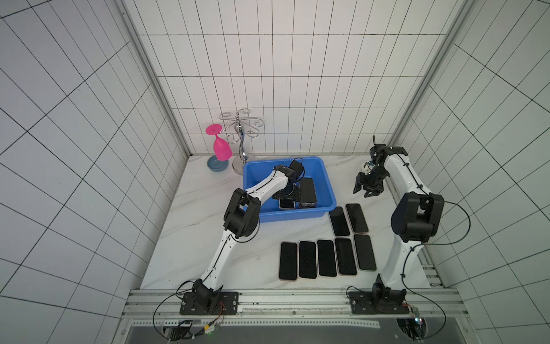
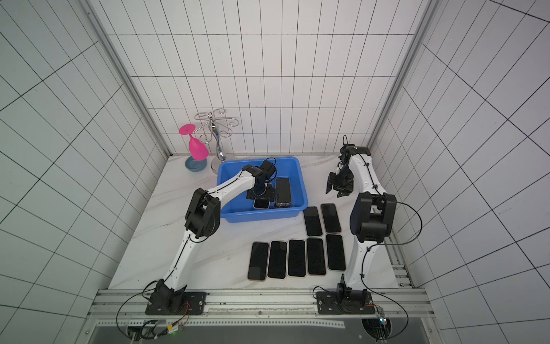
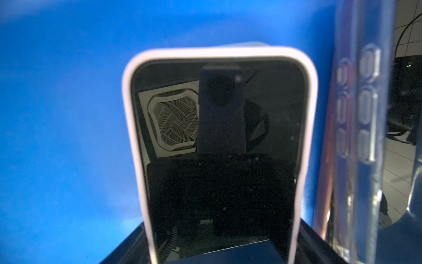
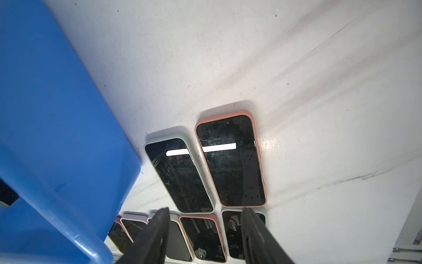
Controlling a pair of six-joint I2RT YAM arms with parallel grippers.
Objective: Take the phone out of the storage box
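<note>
The blue storage box (image 1: 267,214) holds a white-rimmed phone (image 3: 219,110) and, beside it on the right, a stack of cased phones (image 1: 307,190). My left gripper (image 1: 287,193) is down in the box over the white-rimmed phone; its fingers are mostly hidden beneath that phone's lower part in the left wrist view, so their opening is unclear. My right gripper hangs open above the table right of the box, with phones below it and nothing between its fingers.
Several phones (image 2: 296,258) lie in rows in front and right of the box. A metal stand (image 1: 240,137) with a pink glass (image 1: 222,148) and a small blue bowl (image 1: 216,165) stand at the back left. The left front table is clear.
</note>
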